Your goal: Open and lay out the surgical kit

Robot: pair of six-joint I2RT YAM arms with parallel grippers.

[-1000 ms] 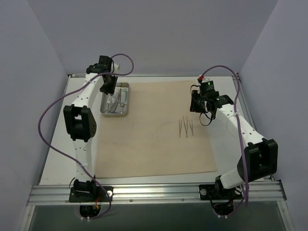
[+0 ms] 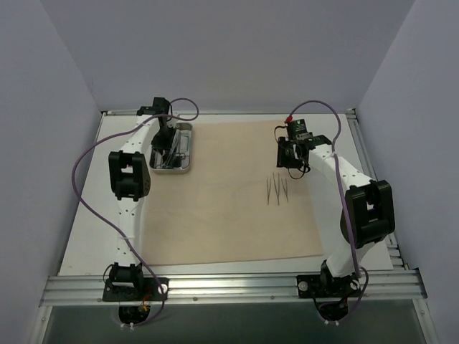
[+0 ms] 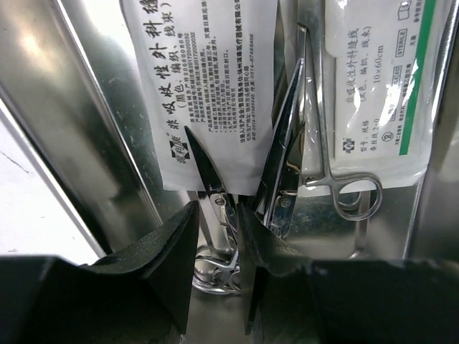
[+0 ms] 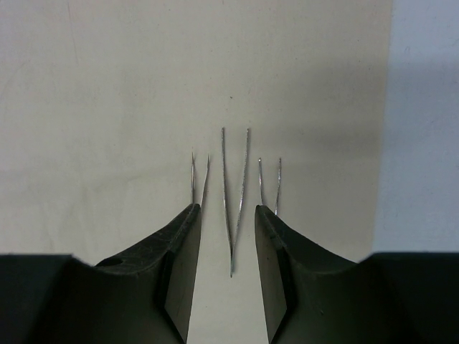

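Observation:
The steel kit tray (image 2: 185, 163) stands at the back left. In the left wrist view it holds suture packs (image 3: 204, 86), scissors (image 3: 211, 172), a second instrument (image 3: 280, 172) and a ringed clamp (image 3: 323, 143). My left gripper is down over the scissors' handles, fingers part open; whether anything is between them is unclear. My right gripper hangs part open above three tweezers (image 4: 232, 254) laid in a row on the beige cloth (image 2: 222, 201) at the right; its fingers are empty.
The cloth is bare through its middle and front. White table (image 2: 93, 215) shows around it, bounded by metal rails and grey walls.
My left gripper has come down into the tray. My right gripper has shifted left and slightly forward toward the area over the tweezers.

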